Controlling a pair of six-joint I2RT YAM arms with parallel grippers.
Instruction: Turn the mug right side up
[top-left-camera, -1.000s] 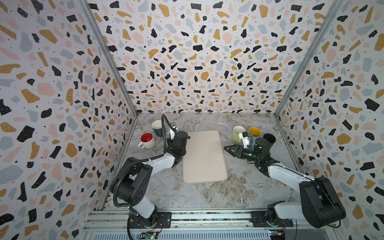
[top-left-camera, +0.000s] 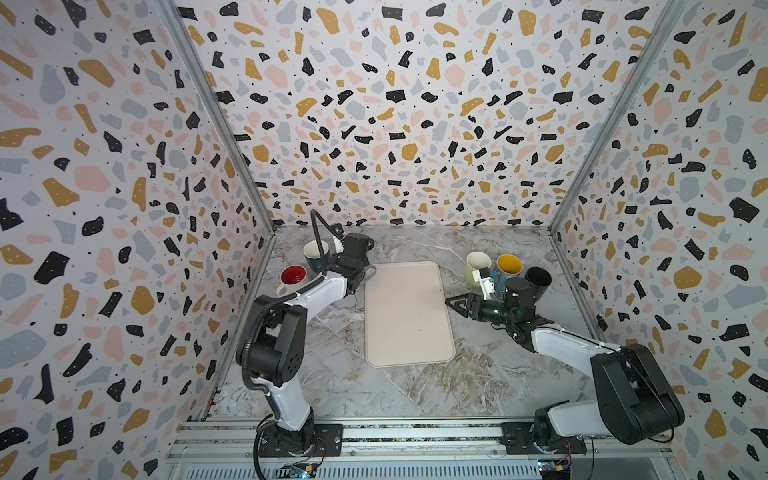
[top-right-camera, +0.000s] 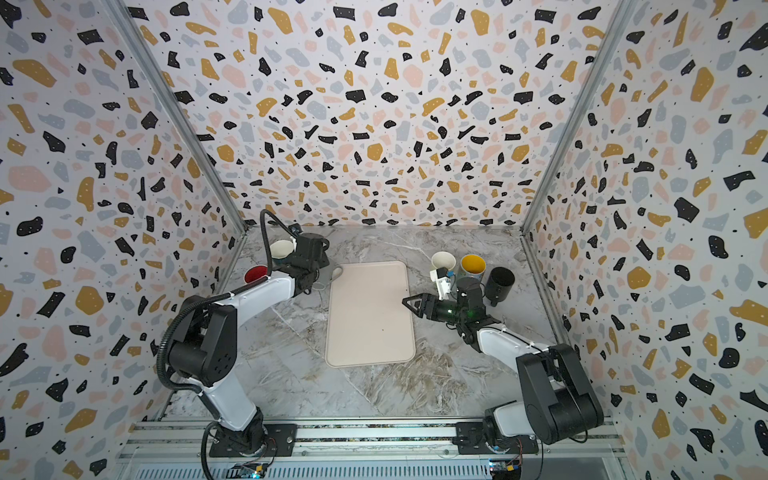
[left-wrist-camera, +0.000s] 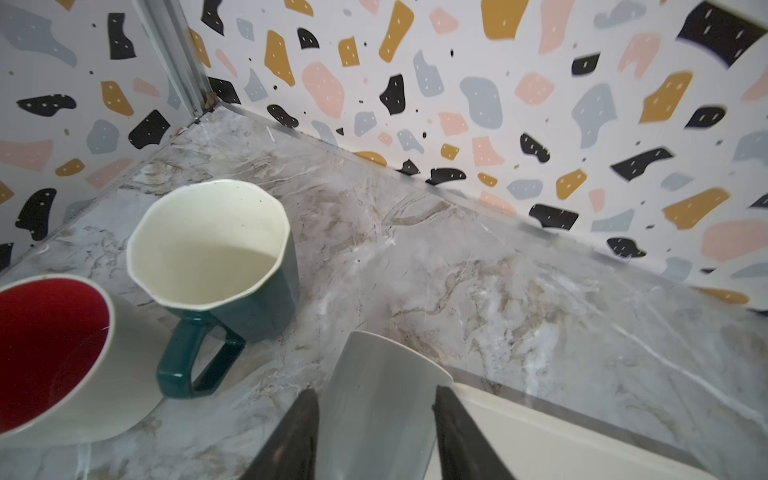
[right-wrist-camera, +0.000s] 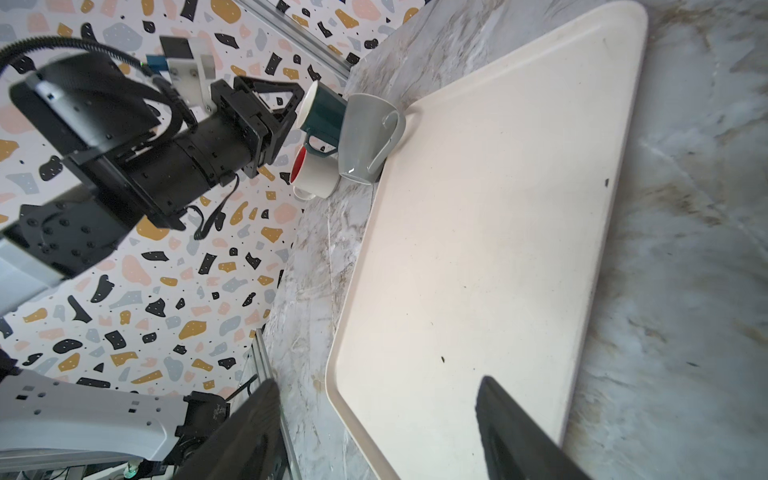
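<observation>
A grey mug (right-wrist-camera: 364, 140) appears to lie on its side at the left edge of the pale tray (right-wrist-camera: 480, 240), its handle (right-wrist-camera: 390, 144) toward the tray. In the left wrist view my left gripper has its fingers apart, with the smooth mug side (left-wrist-camera: 384, 400) showing beyond and between them. Seen from the right wrist, this gripper stands above the mug, apparently not touching it. In the top views the left arm covers most of the mug. My right gripper is open and empty over the tray's right side.
A teal mug (left-wrist-camera: 272, 308) and a red-lined white mug (left-wrist-camera: 120, 384) stand close left of the grey one. Yellow-green (top-left-camera: 478, 261), blue (top-left-camera: 509, 265) and black (top-right-camera: 500, 281) mugs stand at right. The tray is bare.
My left gripper has moved toward the back wall and slightly left, uncovering the grey mug's handle. The right arm has shifted only slightly.
</observation>
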